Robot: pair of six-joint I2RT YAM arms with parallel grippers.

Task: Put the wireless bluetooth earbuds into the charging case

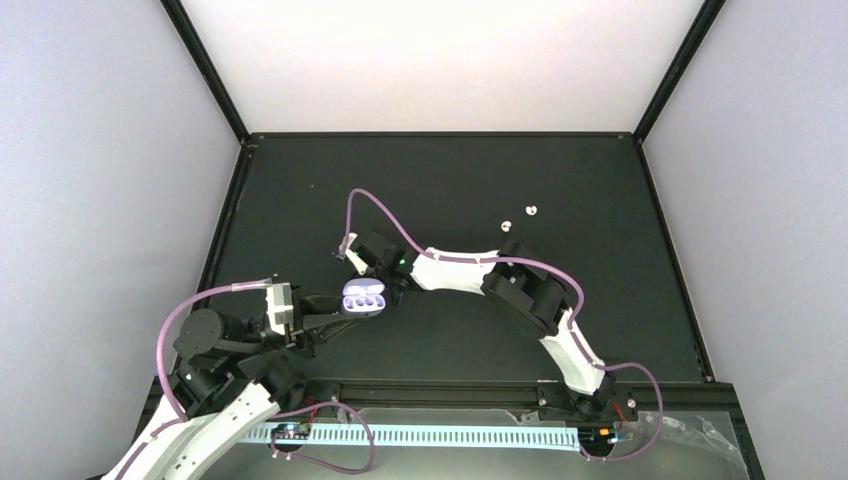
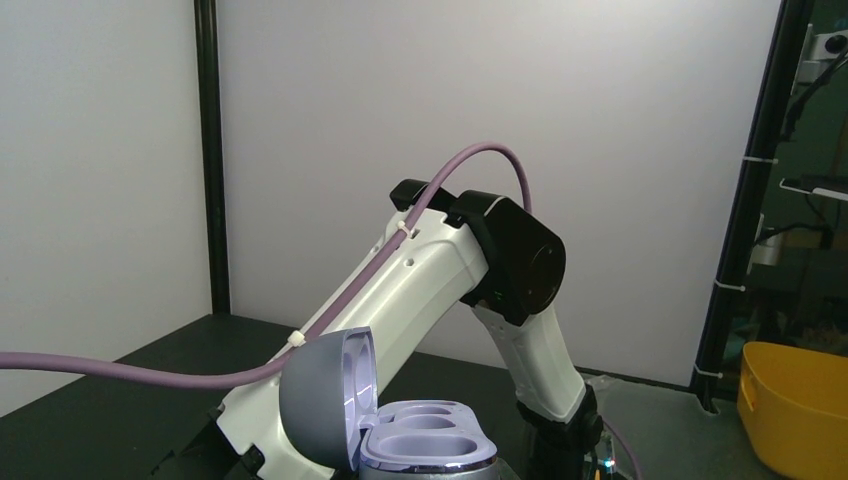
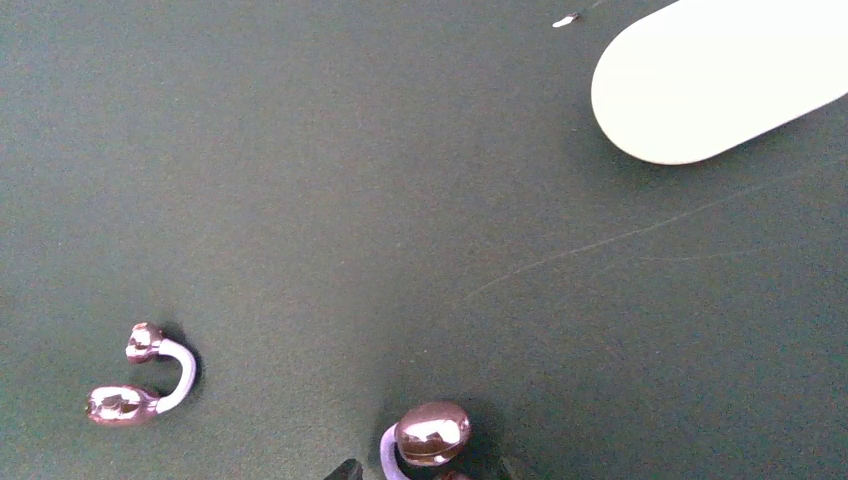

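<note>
My left gripper is shut on the open charging case, its lid raised. In the left wrist view, the case shows lilac cavities. My right gripper shows fingertips at the bottom edge of the right wrist view, apart, with a shiny pink earbud between or just beyond them; whether they touch it is unclear. Another earbud lies at left in that view. The top view has two small pale earbuds on the right of the mat, while the right arm's wrist is beside the case.
The right arm stretches across the mat's middle. A white rounded object fills the upper right of the right wrist view. A yellow bin stands beyond the frame. The back of the mat is clear.
</note>
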